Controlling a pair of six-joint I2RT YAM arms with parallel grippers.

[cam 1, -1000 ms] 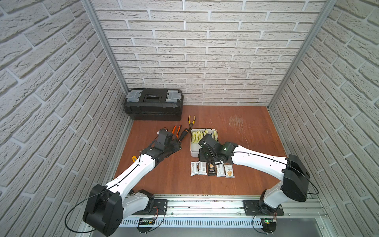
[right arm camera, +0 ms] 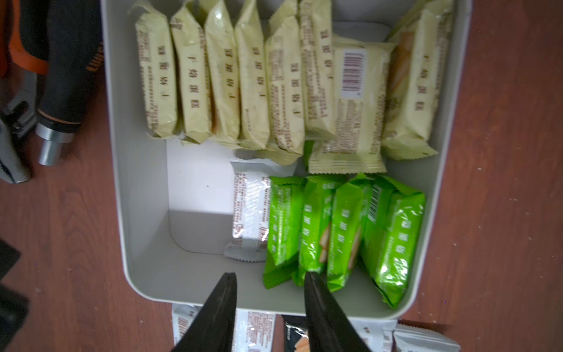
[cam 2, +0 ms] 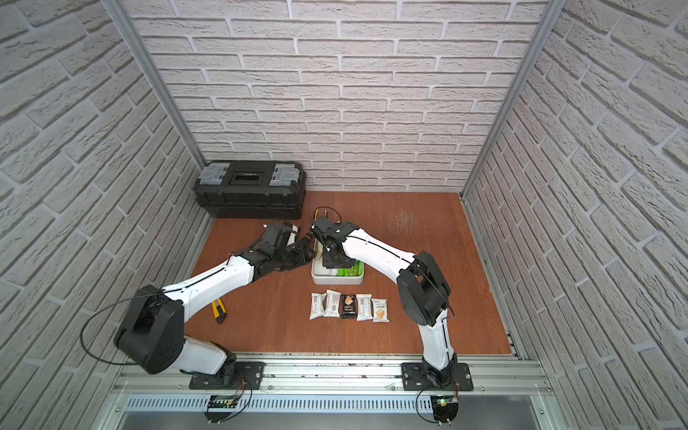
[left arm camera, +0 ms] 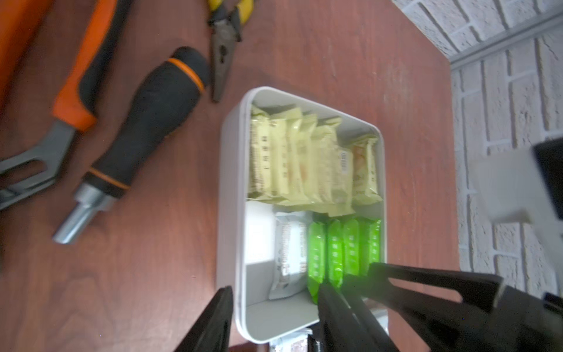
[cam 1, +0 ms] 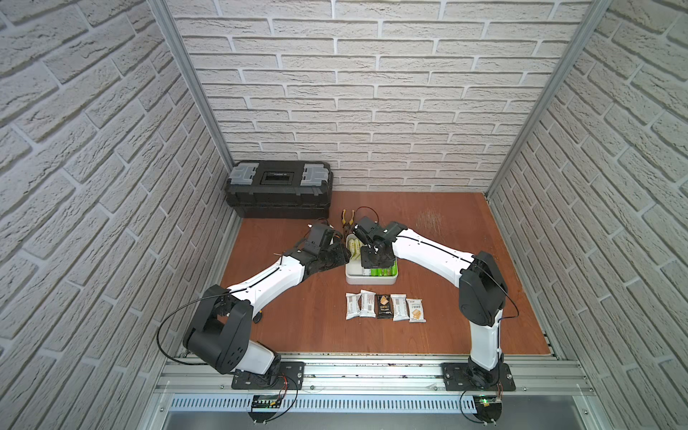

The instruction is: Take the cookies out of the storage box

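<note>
The white storage box [right arm camera: 140,223] holds cream packets [right arm camera: 252,76], green packets [right arm camera: 393,246] and one white packet [right arm camera: 251,208]. My right gripper stands open over the box's front part, with nothing seen between its fingers. My left gripper is at the box's left side, its fingers parted and nothing seen between them. Outside the box, five packets [cam 1: 383,306] lie in a row in front of it.
A screwdriver [left arm camera: 146,123], pliers [left arm camera: 223,47] and orange-handled tools [left arm camera: 82,82] lie left of and behind the box. A black toolbox [cam 1: 277,193] stands at the back left. The table's right part [cam 1: 466,222] is free.
Both arms have moved toward the back; my right gripper is now over the box, and my left has moved right, closer to it.
</note>
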